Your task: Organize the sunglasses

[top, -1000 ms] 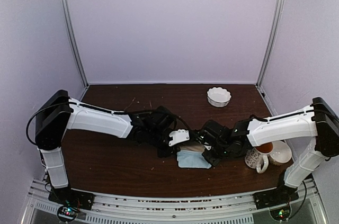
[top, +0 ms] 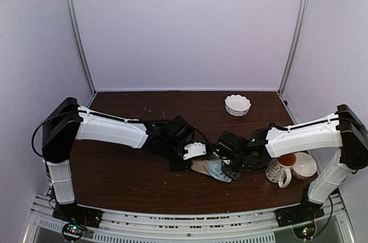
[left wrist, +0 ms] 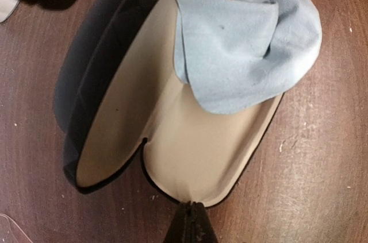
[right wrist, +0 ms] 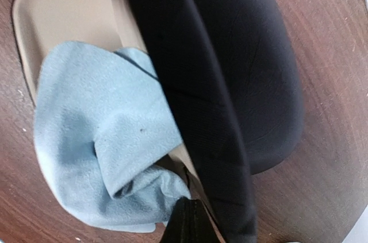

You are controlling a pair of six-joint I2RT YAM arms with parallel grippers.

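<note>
A dark sunglasses case (left wrist: 210,168) with a beige lining lies open on the table; its dark lid (right wrist: 253,70) stands raised along one side. A light blue cloth (left wrist: 236,47) is folded over itself, partly inside the case and partly over its rim. My left gripper is shut with its tips at the case's end rim; whether the rim is pinched is unclear. At the opposite end my right gripper is shut on the bunched edge of the cloth, close to the lid. The thin temples of a pair of glasses are visible just behind the left arm; the cloth hides part of the case.
A patterned mug (top: 278,172) and a small white bowl (top: 305,165) stand close beside the right arm. Another white scalloped bowl (top: 237,104) sits at the back. The table's front area is clear; a pair of glasses lies further back on the left, mostly hidden by the left arm.
The cloth was spread flat in front of the case a second ago; now it is folded back onto the case and bunched to the right. Both arms have shifted only slightly.
</note>
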